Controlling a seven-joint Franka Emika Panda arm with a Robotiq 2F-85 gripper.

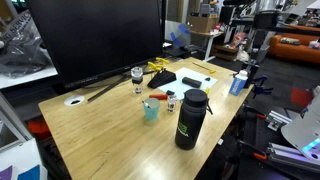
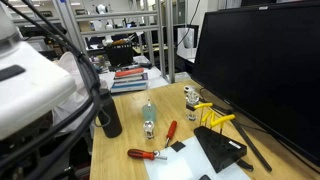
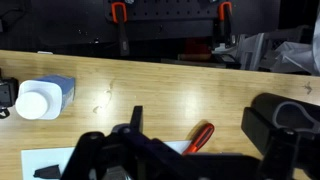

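Note:
My gripper is open over the table, its two dark fingers wide apart and nothing held between them. A red screwdriver handle lies on the wood below the gap. In the wrist view a white-capped bottle with a blue body stands at the left, and a dark cylindrical object is at the right. From exterior view 1, a tall black bottle stands near the table's front edge, with a pale blue cup behind it. The blue bottle is at the table's right end.
White paper lies under a black block with yellow-handled tools. Silver-topped shakers stand nearby. A large black monitor blocks the back. Much of the table's left side is clear.

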